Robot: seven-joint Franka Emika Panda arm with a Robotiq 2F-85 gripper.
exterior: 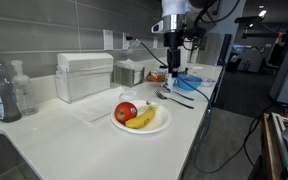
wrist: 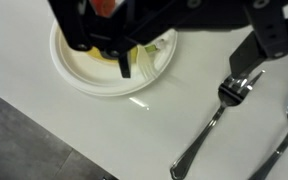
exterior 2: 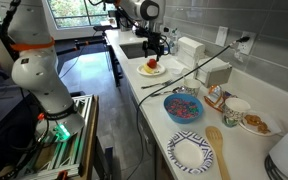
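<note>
My gripper [exterior: 173, 72] hangs above the white counter, behind and right of the fruit plate in exterior view 1. It is open, its two dark fingers wide apart in the wrist view with nothing held. A white plate [exterior: 160, 126] carries a red apple [exterior: 125, 111] and a yellow banana [exterior: 142, 118]. Below the gripper in the wrist view, the plate [wrist: 72, 71] reaches under the left finger [wrist: 122, 62], and a fork [wrist: 206, 129] lies near the right finger [wrist: 246, 52]. Another metal utensil [wrist: 280, 147] lies at the right edge, partly cut off.
Farther along the counter are a blue bowl [exterior 2: 183, 106], a patterned plate [exterior 2: 190, 151] and a wooden spoon [exterior 2: 218, 150]. White bins [exterior: 84, 76] line the wall, with a soap bottle [exterior: 22, 88] by the sink. The counter in front of the bins is mostly clear.
</note>
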